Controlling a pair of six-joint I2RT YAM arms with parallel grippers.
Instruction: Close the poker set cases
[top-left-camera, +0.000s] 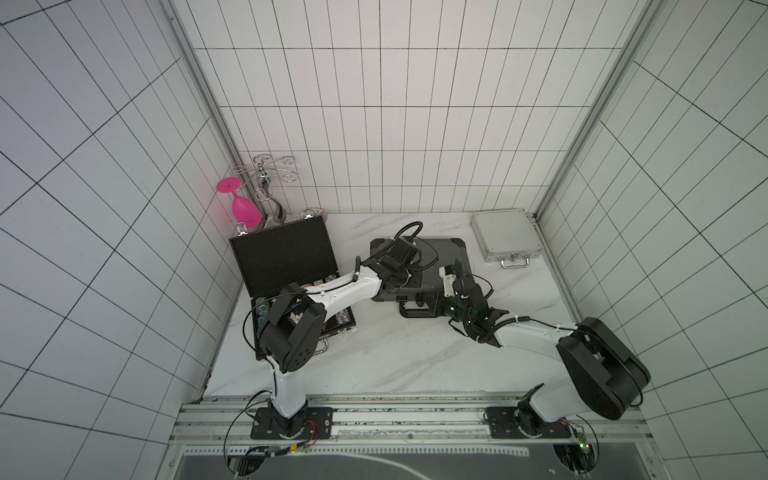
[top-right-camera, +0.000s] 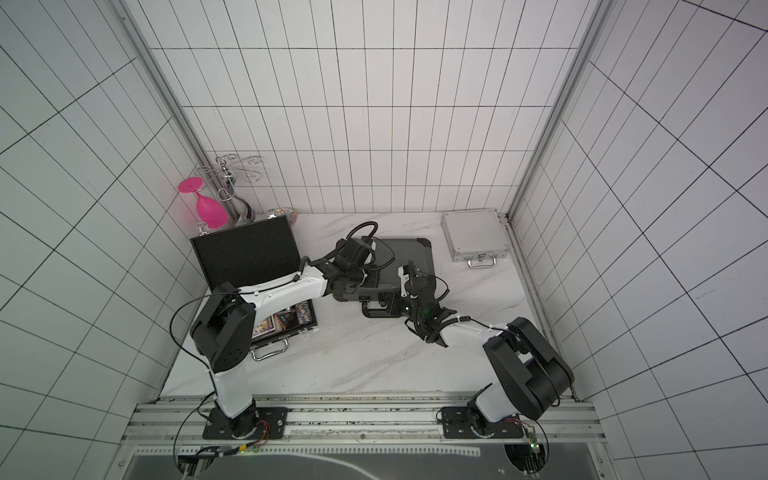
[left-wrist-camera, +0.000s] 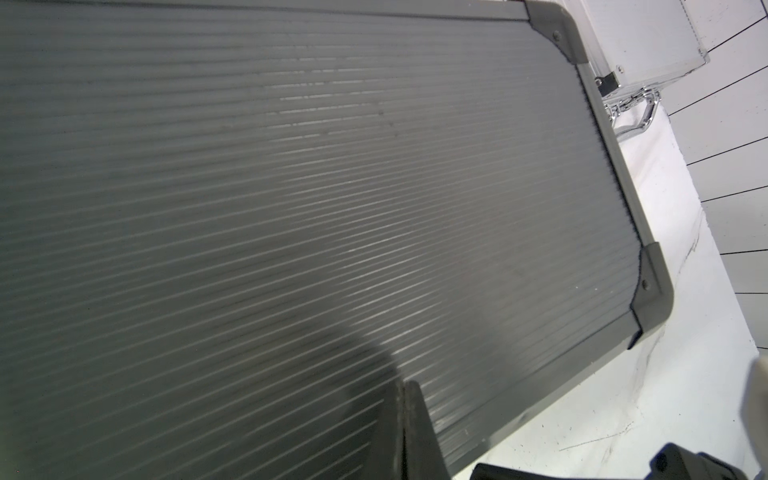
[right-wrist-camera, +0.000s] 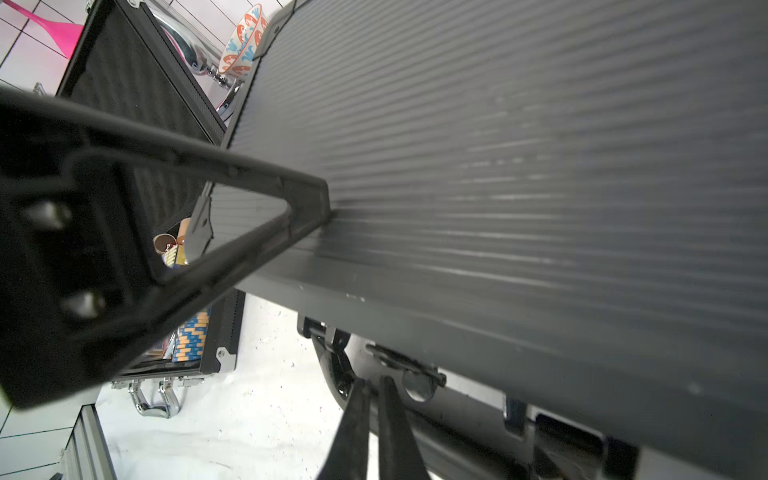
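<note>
A dark grey case (top-left-camera: 445, 254) lies in the middle of the table with its lid down. My left gripper is shut with its tips on or just above this lid, near the front edge. At the case's front side, by a latch (right-wrist-camera: 406, 369) and the black handle (right-wrist-camera: 329, 364), my right gripper is shut; nothing shows between its fingers. On the left a black case (top-right-camera: 246, 254) stands open, its lid raised and chips and cards (top-right-camera: 284, 318) inside, partly hidden by my left arm. A silver case (top-left-camera: 508, 233) rests closed at the back right.
A pink goblet-like thing (top-left-camera: 244, 209) and a metal rack (top-left-camera: 264, 172) stand in the back left corner, behind the raised lid. A patterned round item (right-wrist-camera: 244, 40) sits near them. Clear table lies in front of the middle case and at the right.
</note>
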